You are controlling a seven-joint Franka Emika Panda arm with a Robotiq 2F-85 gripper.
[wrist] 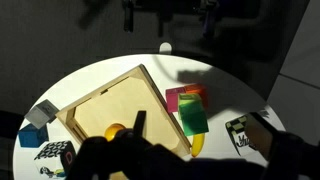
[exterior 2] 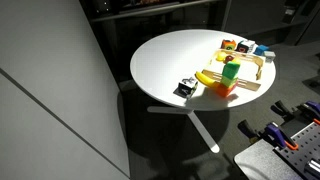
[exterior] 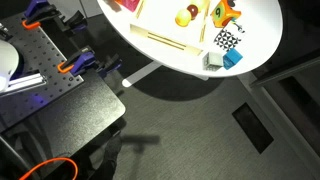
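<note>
In the wrist view, my gripper shows as two dark fingers set wide apart along the lower edge, with no object seen held between them. The round white table lies below it. A shallow wooden tray (wrist: 120,88) rests on the table with an orange ball (wrist: 114,131) inside. Beside the tray are a green box (wrist: 192,117), a red block (wrist: 186,93) and a yellow banana (wrist: 198,144), partly hidden. A black-and-white box (wrist: 238,126) sits further right. Neither exterior view shows the gripper.
A grey cube (exterior: 213,61), a blue cube (exterior: 232,58), a checkered piece (exterior: 226,40) and an orange toy (exterior: 224,13) crowd one side of the table near its edge. Much of the white tabletop (exterior 2: 165,55) is bare. A dark perforated base (exterior: 75,105) stands beside the table.
</note>
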